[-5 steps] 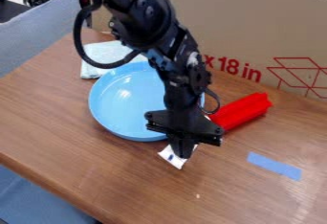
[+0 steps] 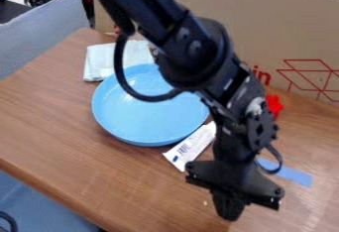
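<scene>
My black gripper (image 2: 228,206) is low over the wooden table at the lower right, pointing down and shut, with nothing visible between its fingertips. Just left of it, a white printed packet or strip (image 2: 188,149) lies on the wood beside a light blue plate (image 2: 133,112). A red object (image 2: 273,105) shows behind the arm on the right, mostly hidden by it.
A pale folded cloth (image 2: 98,62) lies behind the plate. A strip of blue tape (image 2: 295,175) is right of the gripper. A cardboard box (image 2: 298,38) stands along the back. Bare table (image 2: 66,127) fills the left side, with its edge at lower left.
The gripper has moved toward the front and right, off the white strip, which now shows more fully. The arm now covers most of the red object.
</scene>
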